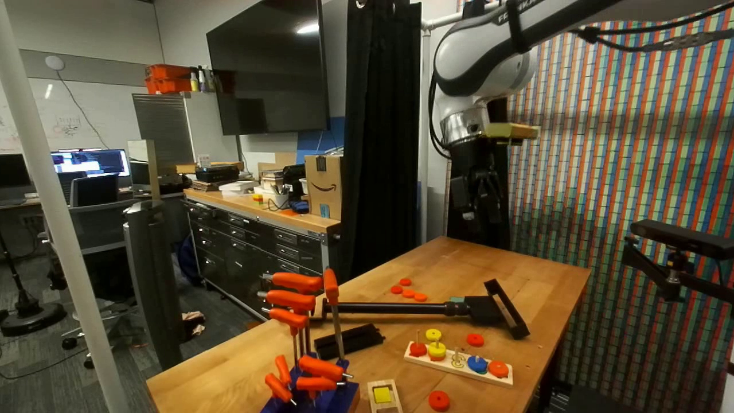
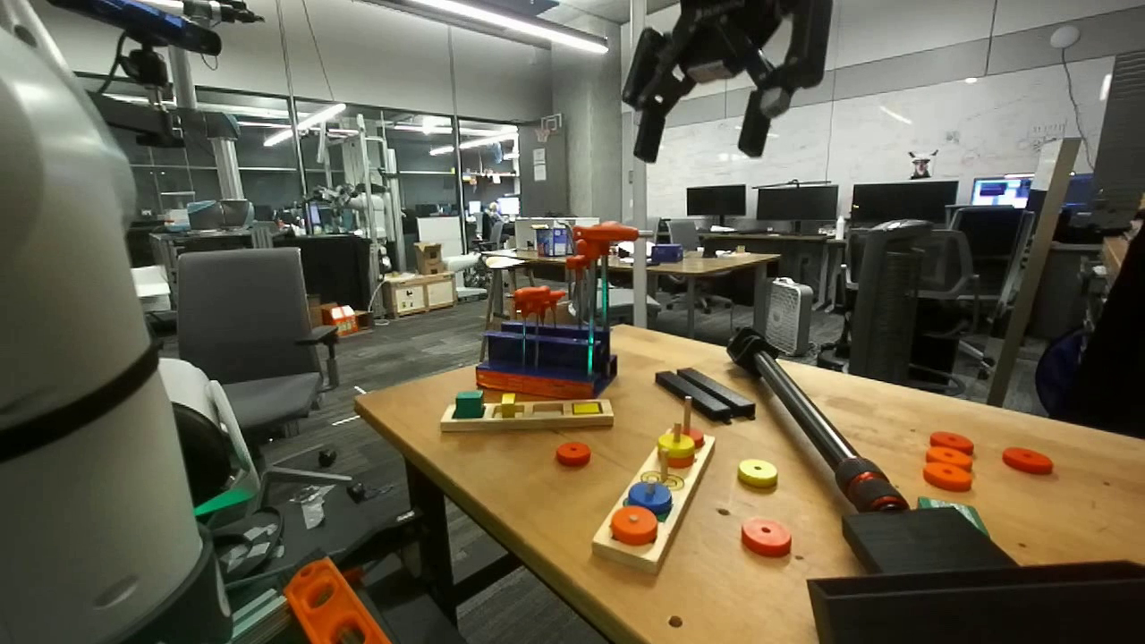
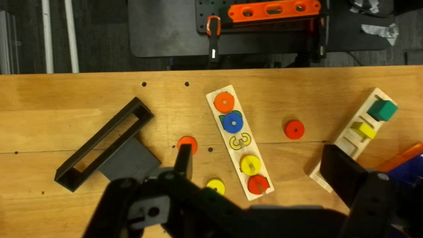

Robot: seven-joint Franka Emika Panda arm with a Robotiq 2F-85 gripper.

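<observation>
High over the table hangs my gripper (image 2: 703,148), open and with nothing between its fingers. A wooden peg board (image 3: 240,141) lies below it, bearing an orange disc (image 3: 224,102), a blue disc (image 3: 232,122), a yellow disc (image 3: 250,164) and a red disc (image 3: 258,184) on its pegs. One peg, over a yellow printed figure 3, has no disc on it. Loose on the table beside the board are a yellow disc (image 2: 758,473), a red-orange disc (image 2: 767,538) and a red disc (image 2: 573,454).
A black tube with a bracket (image 2: 816,424) lies across the table. Hex keys with orange handles stand in a blue rack (image 2: 547,360). A shape board (image 2: 526,417) with small blocks lies before the rack. Several orange discs (image 2: 948,455) are grouped farther off.
</observation>
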